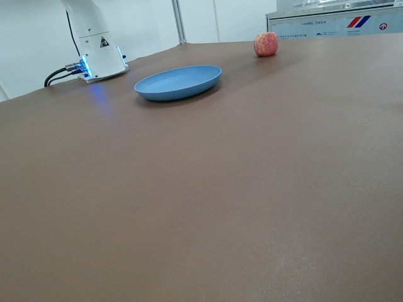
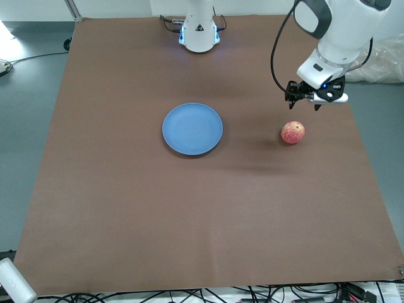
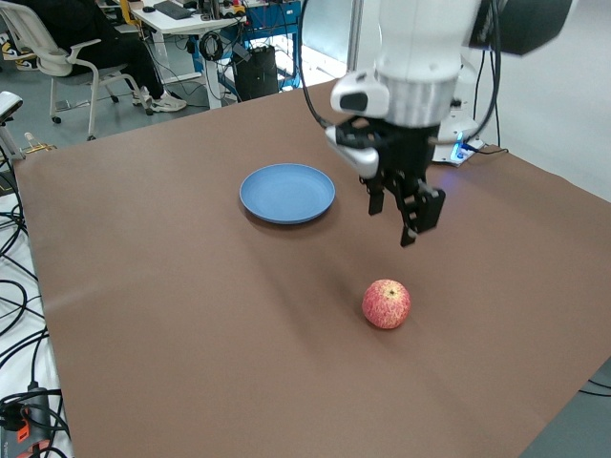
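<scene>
A red apple [image 2: 293, 132] sits on the brown table [image 2: 189, 221], right of a blue plate [image 2: 192, 128]; both also show in the top view, the apple [image 1: 266, 44] behind the plate [image 1: 177, 82]. My gripper [image 2: 305, 106] hangs above and behind the apple, apart from it, with its black fingers spaced apart and nothing visible between them. In the right view the gripper [image 3: 391, 212] is over the table, right of the plate [image 3: 286, 193] and above the apple [image 3: 386, 303].
A white robot base [image 2: 199, 35] with cables stands at the back of the table. Cables [image 2: 202, 297] run along the near edge outside the tabletop. The rest of the table is clear.
</scene>
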